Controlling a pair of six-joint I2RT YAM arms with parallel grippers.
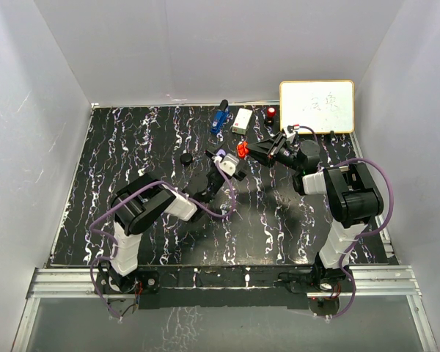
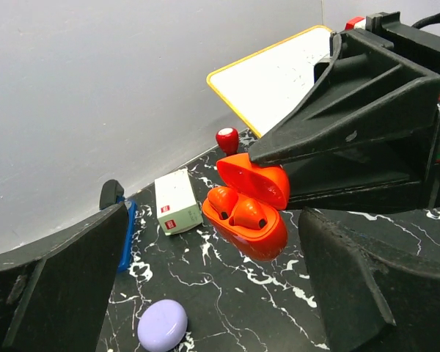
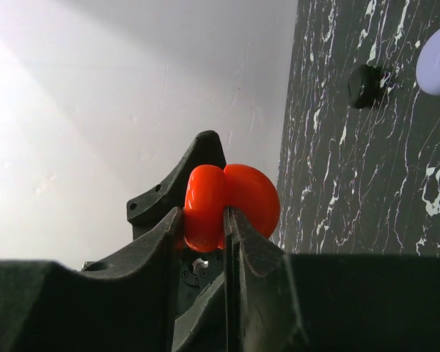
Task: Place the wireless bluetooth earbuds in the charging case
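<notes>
My right gripper [image 1: 249, 149] is shut on the red charging case [image 2: 252, 233], held above the table with its lid [image 2: 253, 178] flipped up. In the left wrist view both orange-red earbuds [image 2: 247, 213] sit in the case's wells. The right wrist view shows the case's back between the fingertips. My left gripper [image 1: 226, 165] stands open just short of the case, nothing between its fingers, which frame the case in its own view. A lilac round object [image 2: 162, 324] lies on the table below.
A white box [image 1: 242, 119], a blue tool [image 1: 219, 117], a red bottle [image 1: 270, 114] and a whiteboard [image 1: 316, 103] stand along the back. A small black round object [image 1: 186, 158] lies left of centre. The front of the table is clear.
</notes>
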